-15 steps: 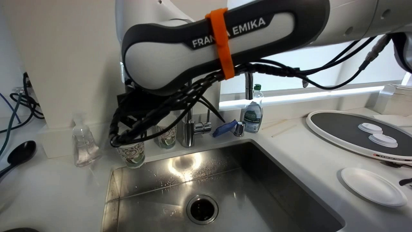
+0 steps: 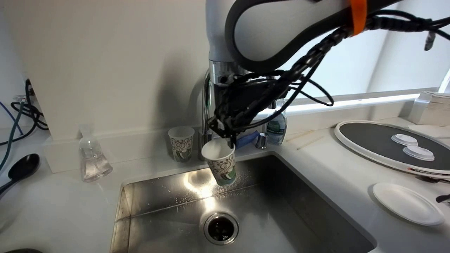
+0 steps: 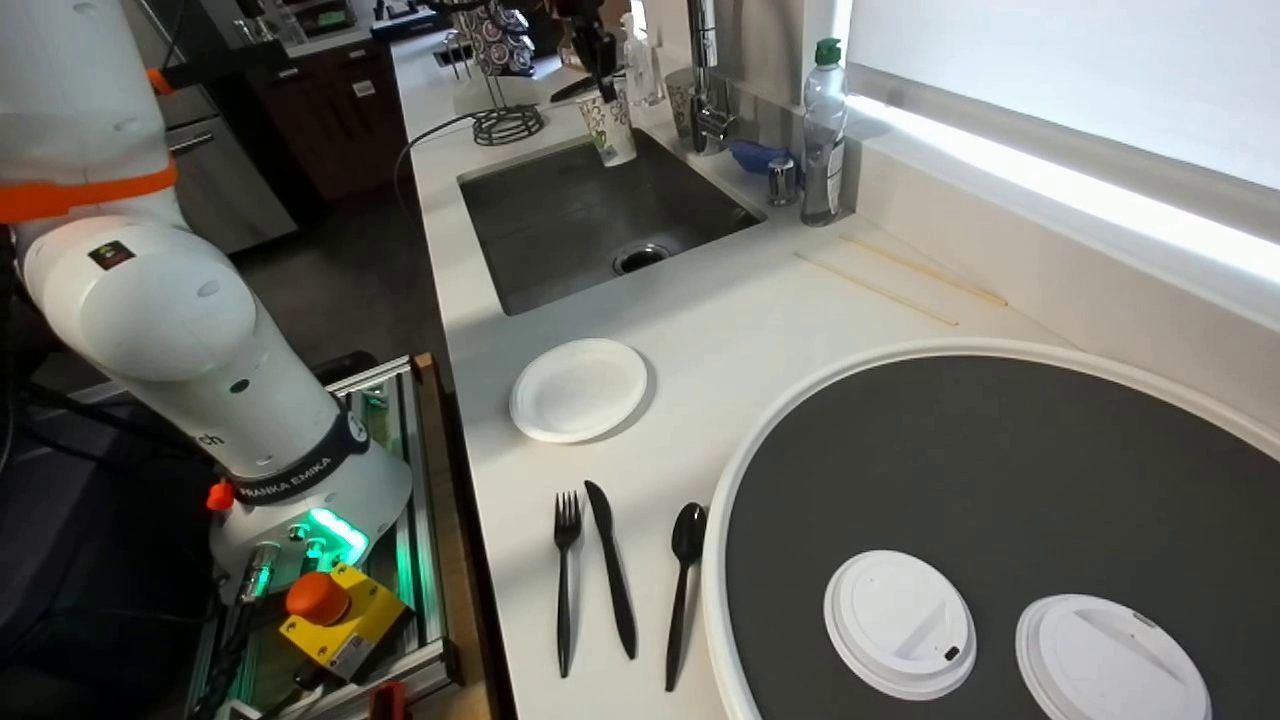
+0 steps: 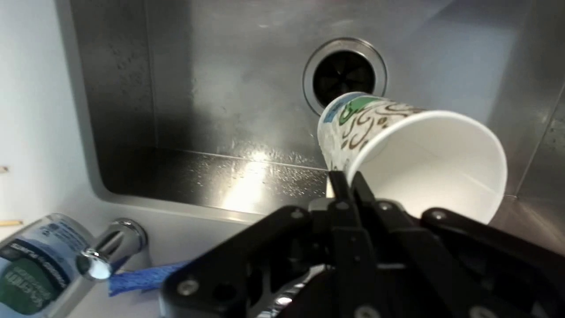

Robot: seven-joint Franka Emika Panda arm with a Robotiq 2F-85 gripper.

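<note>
A white paper cup with a brown and green pattern (image 2: 223, 168) hangs tilted over the sink (image 2: 168, 225), clear of its floor. My gripper is shut on the cup's rim, its fingertips pinching the thin wall. From the wrist view I look into the white inside of the cup (image 4: 365, 124); no contents show in the part I can see. Exterior view 2 has the cup (image 3: 612, 134) above the sink's far end. The drain (image 2: 221, 228) lies lower in the basin.
A second patterned cup (image 2: 182, 147) stands on the counter behind the sink, near the faucet (image 3: 708, 120). A dish soap bottle (image 3: 823, 138) and a blue brush (image 3: 758, 156) are close by. A white plate (image 3: 578, 390) and black cutlery lie on the counter.
The gripper and the cup have moved right in exterior view 1, from the sink's back left corner to above the middle of its back side. The second cup has not moved.
</note>
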